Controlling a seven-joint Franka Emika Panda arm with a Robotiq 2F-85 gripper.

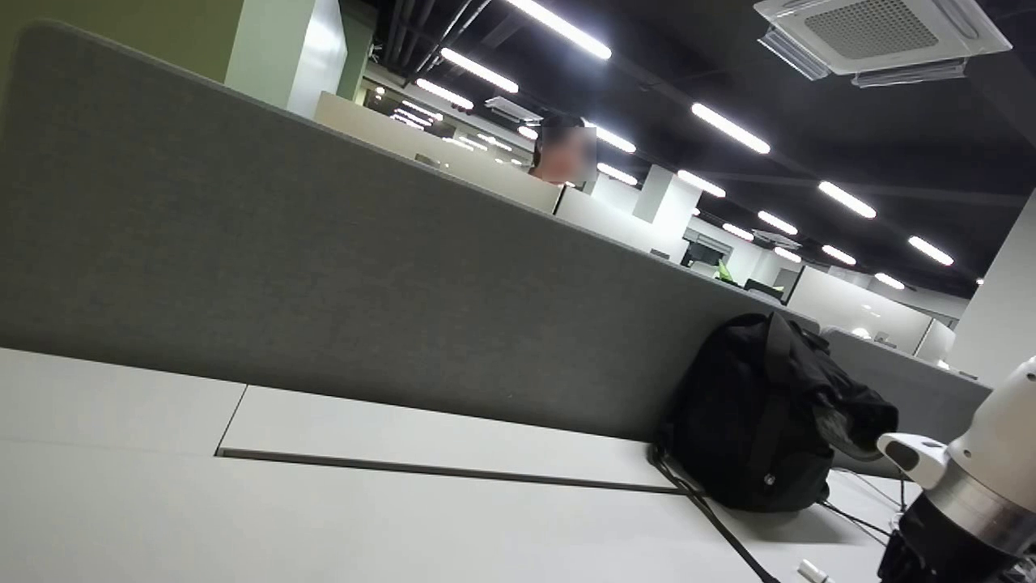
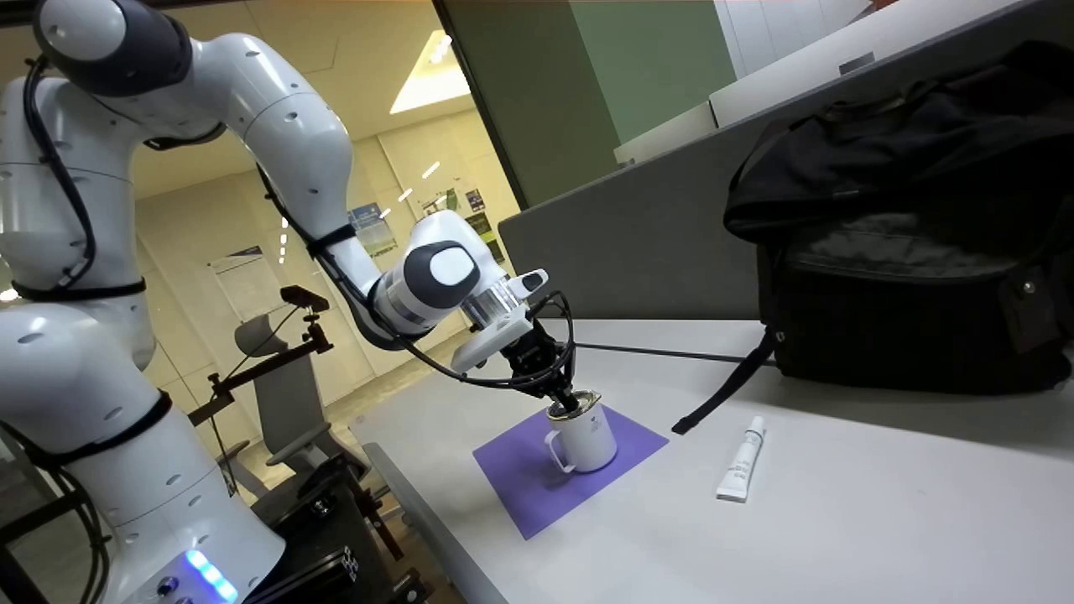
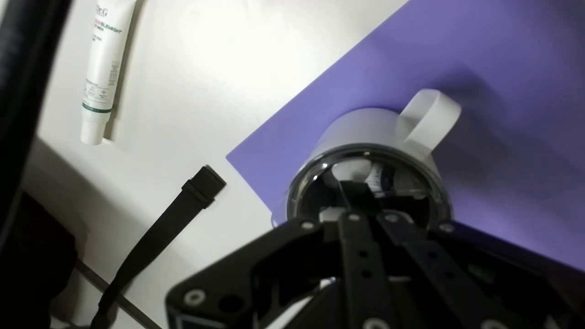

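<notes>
A white mug (image 2: 588, 443) with a handle and a shiny metallic rim stands upright on a purple sheet (image 2: 518, 478). From above, my gripper (image 2: 570, 402) points down into its mouth. The wrist view shows the gripper shut, its fingertips inside the rim of the mug (image 3: 359, 129). Nothing clearly shows between the fingers. Pale and dark shapes show in the mug; whether they are contents or reflections I cannot tell. In exterior view 1 the mug is out of frame.
A white tube (image 2: 742, 462) lies on the bare table to the right of the purple sheet. Behind it sits a large black backpack (image 2: 911, 292), with a loose strap (image 3: 159, 236) reaching toward the sheet. A grey partition (image 2: 644, 252) bounds the back; open white table lies in front.
</notes>
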